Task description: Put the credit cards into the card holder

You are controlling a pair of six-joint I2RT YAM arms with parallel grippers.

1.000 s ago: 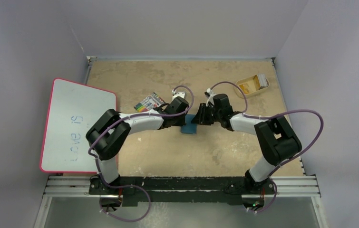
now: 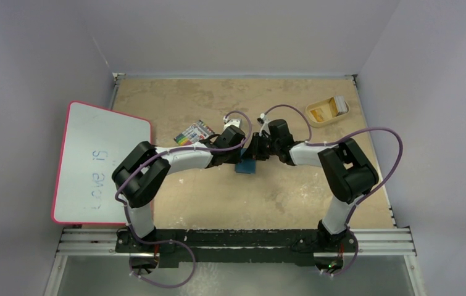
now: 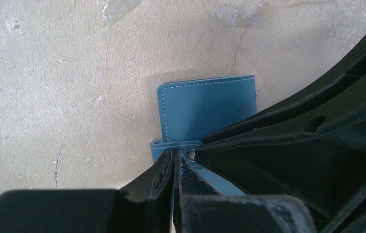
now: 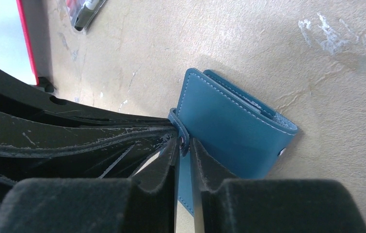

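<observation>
The blue card holder [image 2: 245,168] lies on the table between both arms. A narrow strap [image 3: 160,146] with a metal snap crosses it. My left gripper is shut, its tips against the strap; whether the thin strap is pinched there cannot be made out. From the other side, my right gripper has its fingertips slightly apart, the strap's snap end [image 4: 184,141] showing in the gap. The two grippers' tips almost meet over the holder. No credit card can be clearly identified in any view.
At the back right stands a tan tray [image 2: 323,123] with a pale stack [image 2: 341,105] and something orange [image 2: 318,115] inside. A pack of coloured markers [image 2: 193,132] and a whiteboard [image 2: 100,166] lie to the left. Table space in front of the holder is clear.
My right gripper has moved a little to the left, closer to my left gripper at the holder. The left arm and the holder stay about where they were.
</observation>
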